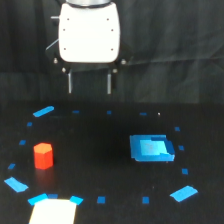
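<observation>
Against the dark backdrop, my gripper [90, 86] hangs at the upper left of centre, well above the table. Its two thin fingers stand apart, with nothing visible between them. An orange-red block [43, 156] sits on the black table at the left, lower than the gripper in the picture and to its left. Right of centre lies a shallow blue tray [136, 150] with a lighter blue patch inside; no block shows in it.
Blue tape strips [184, 193] and small blue squares mark the black table. A pale, bright object [52, 212] shows at the bottom left edge. Bare table separates the block from the tray.
</observation>
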